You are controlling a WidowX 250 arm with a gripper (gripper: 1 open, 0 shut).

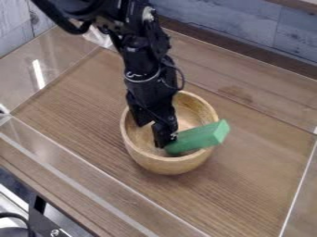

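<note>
A wooden bowl (155, 160) stands on the wooden table at the middle of the camera view. A green block (198, 134) lies tilted in it at the right, one end resting up at the rim. My black gripper (158, 137) reaches down inside the bowl, its tip beside the left end of the green block. Whether its fingers are open or shut, or touch the block, I cannot make out.
Bare table (247, 185) surrounds the bowl on the right and left. A blue-grey wall (247, 37) runs along the back, and the table's edge shows at the lower left with dark items beyond it.
</note>
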